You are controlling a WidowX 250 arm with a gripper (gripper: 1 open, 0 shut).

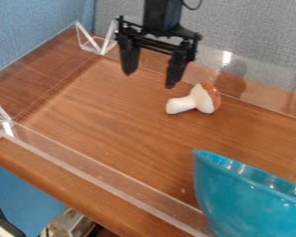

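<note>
My black gripper (pixel 151 69) hangs open near the back of the wooden surface, with nothing between its two fingers. A toy mushroom (pixel 195 101), with a white stem and an orange-red cap, lies on its side on the wood, below and right of the gripper's right finger. A large turquoise bowl (pixel 243 202) fills the lower right corner, partly cut off by the frame.
Clear low walls (pixel 107 188) edge the wooden surface (pixel 95 120), with white corner brackets at the left. The middle and left of the surface are bare. Grey and blue padded walls stand behind.
</note>
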